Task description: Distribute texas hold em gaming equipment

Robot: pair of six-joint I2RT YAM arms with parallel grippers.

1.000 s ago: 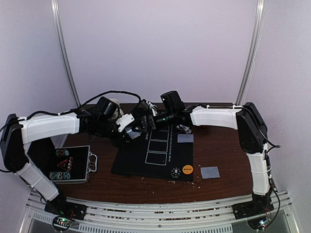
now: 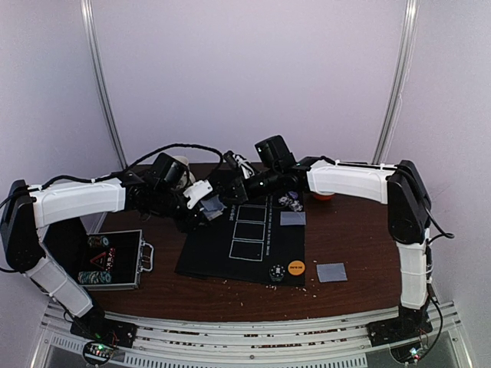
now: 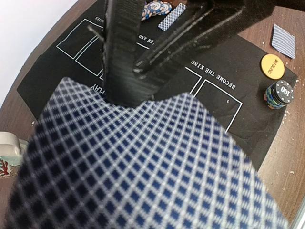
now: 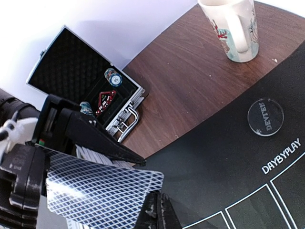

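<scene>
My left gripper (image 2: 204,208) is shut on a deck of blue-checked cards (image 3: 138,171) held over the mat. In the right wrist view the top card (image 4: 100,186) juts toward my right gripper, which is shut, its tips at the card's edge; whether they pinch it I cannot tell. Single cards lie on the mat (image 2: 292,218) and on the wood at the right (image 2: 331,272).
An open chip case (image 2: 107,261) stands at the left, a mug (image 4: 233,33) beside the mat's back left corner. The dealer puck (image 4: 265,117), big blind puck (image 2: 296,267) and chip stack (image 2: 277,272) are on the black mat (image 2: 207,253). The right wood is largely clear.
My right arm has risen slightly and shifted a little right at its elbow and wrist. The left arm looks still.
</scene>
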